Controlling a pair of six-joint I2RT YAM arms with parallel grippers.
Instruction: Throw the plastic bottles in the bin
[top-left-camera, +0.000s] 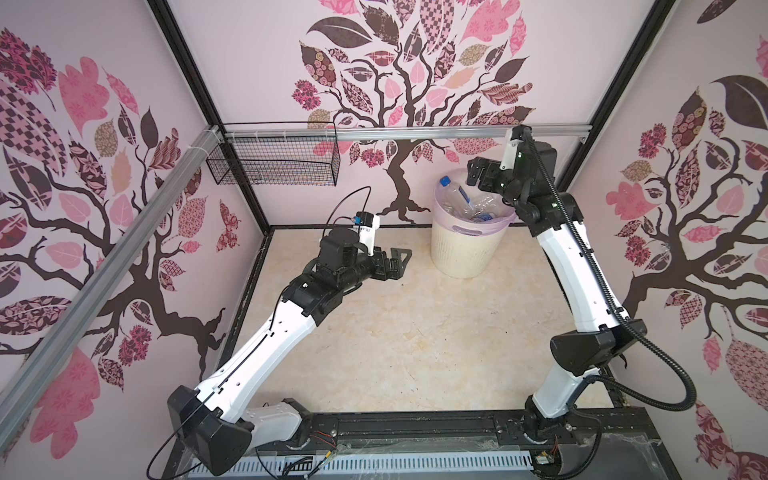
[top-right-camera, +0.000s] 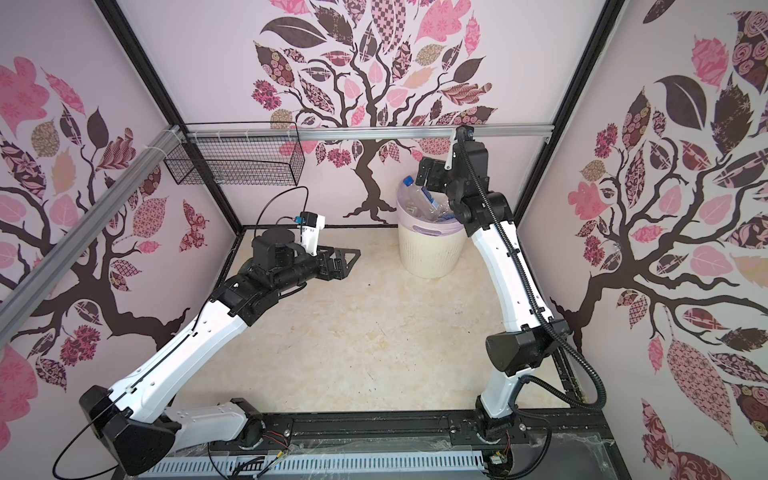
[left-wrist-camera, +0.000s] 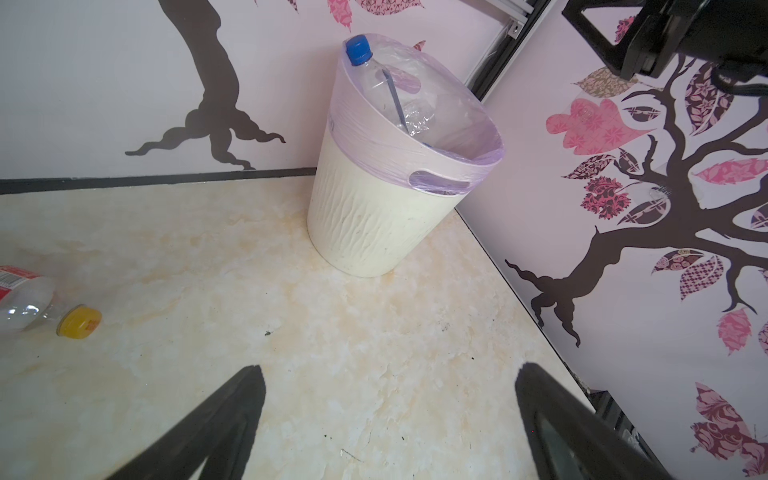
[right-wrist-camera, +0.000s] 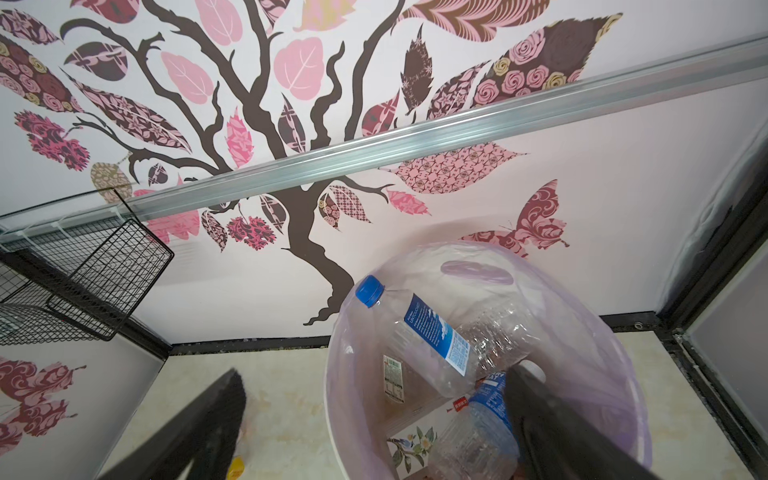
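Against the back wall stands the cream bin (top-left-camera: 464, 254), lined with a lilac bag (left-wrist-camera: 376, 152). Inside it a blue-capped clear bottle (right-wrist-camera: 424, 340) leans on the bag, cap near the rim, among other bottles such as a white-capped one (right-wrist-camera: 480, 416). Above the bin my right gripper (top-left-camera: 478, 173) is open, nothing between its fingers. My left gripper (top-left-camera: 397, 263) hangs over the floor left of the bin, open and empty. A yellow-capped bottle (left-wrist-camera: 28, 302) with a red label lies on the floor, cut off at the left wrist view's edge; the left arm hides it from above.
A black wire basket (top-left-camera: 276, 160) hangs on the left of the back rail (top-left-camera: 416, 134). Side walls close in the space. The floor (top-left-camera: 416, 344) in front of the bin is clear.
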